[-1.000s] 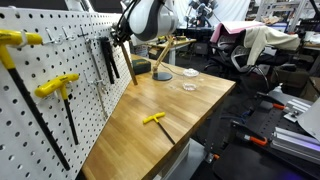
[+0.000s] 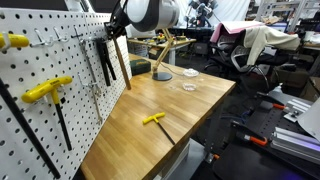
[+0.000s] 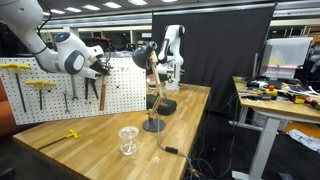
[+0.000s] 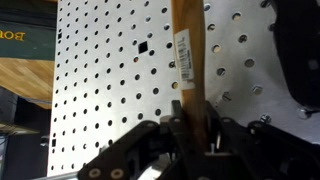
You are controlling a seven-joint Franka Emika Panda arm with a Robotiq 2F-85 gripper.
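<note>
A wooden handle (image 4: 186, 55) with a white barcode label runs into the fingers of my gripper in the wrist view, and the fingers are shut on it. In exterior view 1 the handle (image 2: 122, 62) hangs down from my gripper (image 2: 117, 28), close to the pegboard. Exterior view 2 shows the same handle (image 3: 103, 92) hanging upright in front of the white pegboard (image 3: 128, 92). What the handle's upper end carries is hidden by the gripper.
A black-handled tool (image 2: 105, 62) hangs beside the wooden handle. Yellow T-handled tools (image 2: 45, 91) hang nearer on the board, and another yellow T-handled tool (image 2: 155, 118) lies on the table. A desk lamp (image 3: 154, 122) and a clear bowl (image 3: 128, 136) stand on the table.
The wooden handle has moved a little with them.
</note>
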